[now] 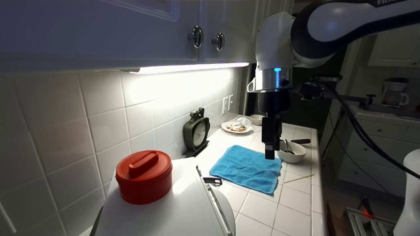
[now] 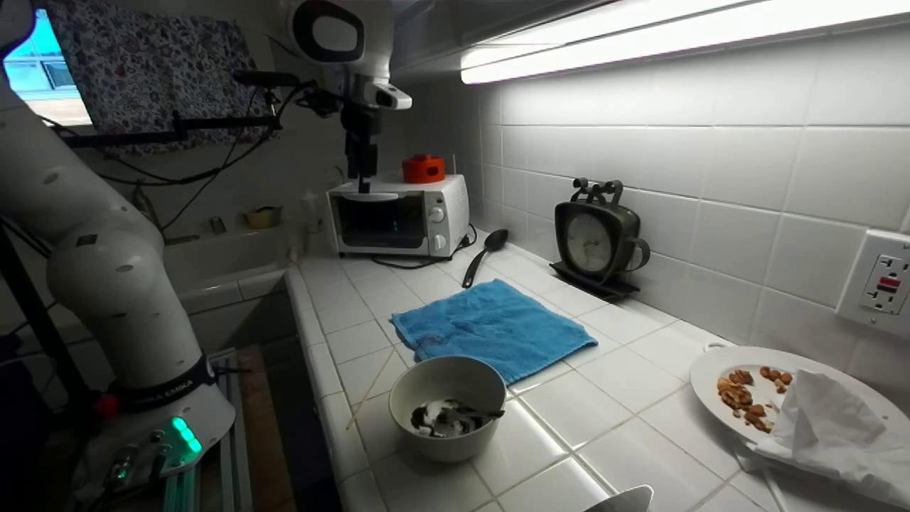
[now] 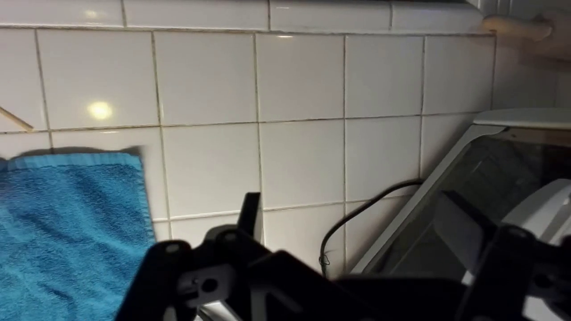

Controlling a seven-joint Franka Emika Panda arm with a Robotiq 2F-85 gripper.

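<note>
My gripper stands open, its two dark fingers wide apart with only tiles, a cord and part of the oven beyond them. In the first exterior view the gripper (image 1: 270, 153) hangs above the counter by the blue towel (image 1: 246, 168), clear of it. The towel (image 3: 69, 235) lies spread flat, left of the fingers in the wrist view. A white toaster oven (image 2: 384, 223) sits at the counter's far end in the second exterior view, its glass door closed, with a red lidded container (image 2: 424, 169) on top. Between oven and towel rests a black spoon (image 2: 484, 256).
A white bowl (image 2: 448, 384) with dark and white contents and a utensil stands near the towel. A thin stick (image 2: 372, 388) lies beside it. A plate (image 2: 708, 375) holds food bits and a napkin. An old-style clock (image 2: 597, 239) stands against the wall. Cabinets hang overhead.
</note>
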